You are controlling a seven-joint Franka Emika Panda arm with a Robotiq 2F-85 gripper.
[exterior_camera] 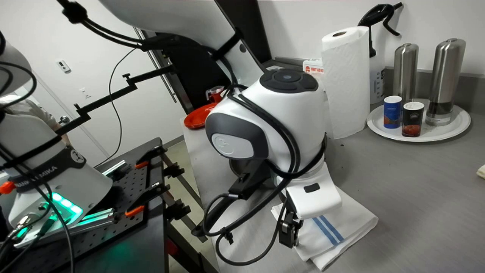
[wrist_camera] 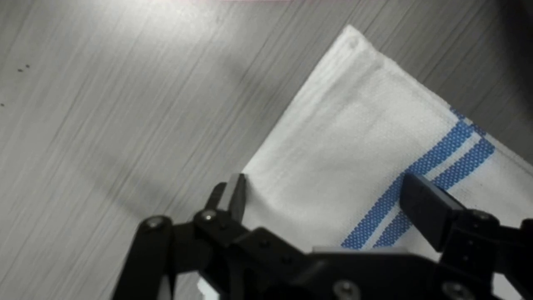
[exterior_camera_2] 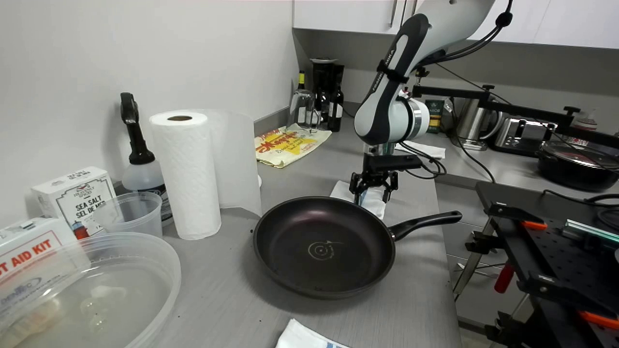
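A folded white towel [wrist_camera: 320, 150] with two blue stripes lies on the grey counter, its corner pointing up in the wrist view. My gripper is open over it, one finger at the towel's left edge and the other above the blue stripes. Nothing is held between them. In exterior view 1 the gripper [exterior_camera: 291, 229] hangs low at the towel [exterior_camera: 350, 218]; whether the fingers touch the cloth I cannot tell. Behind the black pan, exterior view 2 shows the gripper [exterior_camera_2: 374, 194] with part of the towel [exterior_camera_2: 342, 189] beneath.
A black frying pan [exterior_camera_2: 325, 249] stands close to the arm, handle towards the counter's edge. A paper towel roll [exterior_camera: 345, 86] and a white plate [exterior_camera: 420, 136] with shakers and grinders are near the wall. Counter [exterior_camera: 423, 191] right of the towel is clear.
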